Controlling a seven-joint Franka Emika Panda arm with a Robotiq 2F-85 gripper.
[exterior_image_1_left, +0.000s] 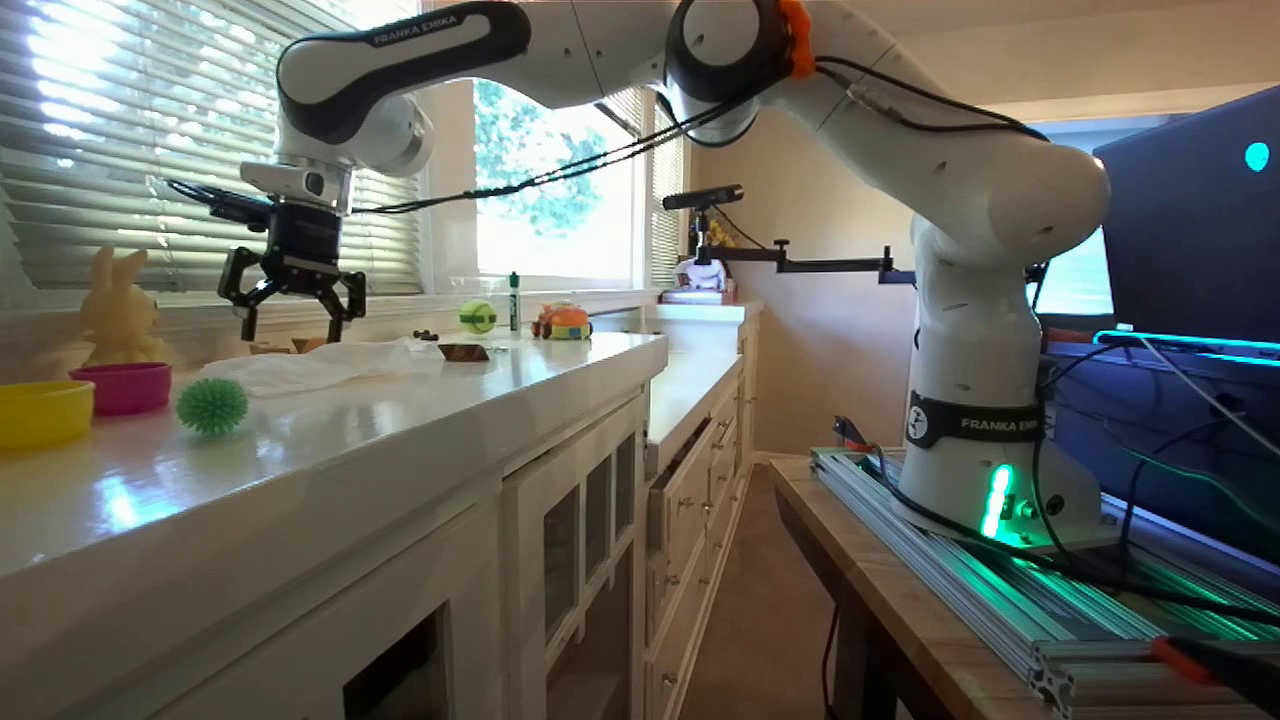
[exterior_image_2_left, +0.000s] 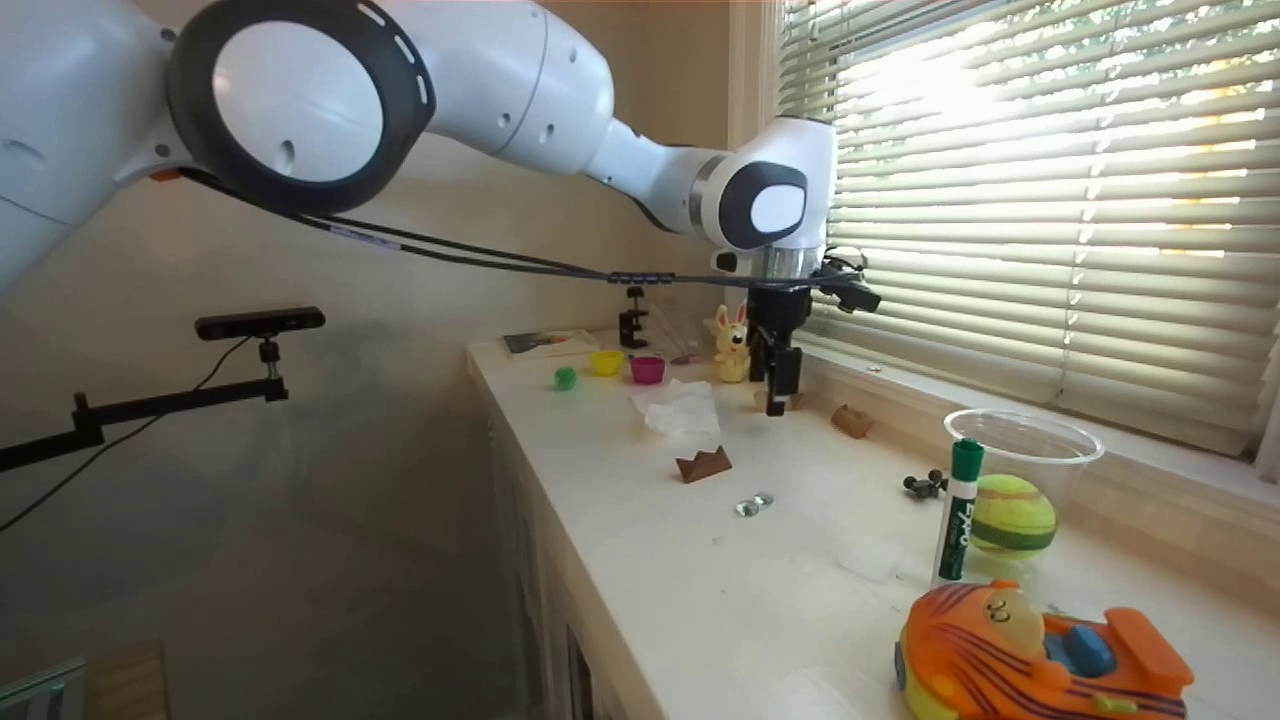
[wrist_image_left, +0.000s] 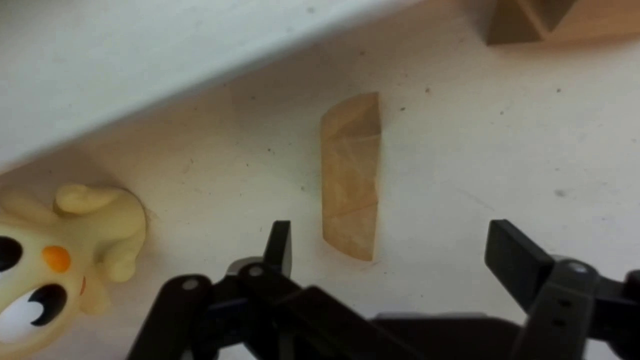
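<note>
My gripper is open above the counter, its two black fingers wide apart with nothing between them. Just ahead of the fingertips in the wrist view lies a narrow strip of folded brown paper, apart from both fingers. A second brown folded piece shows at the top right of that view. To the left lies the cream rabbit figure with big eyes, partly cut off; exterior view 2 shows it upright. In exterior view 1 the gripper hangs above the counter's far side, near the window.
A crumpled white sheet, a brown paper crown shape and clear glass pebbles lie on the counter. Pink and yellow cups stand beyond. A marker, clear cup and orange toy car sit nearer. The window sill borders the strip.
</note>
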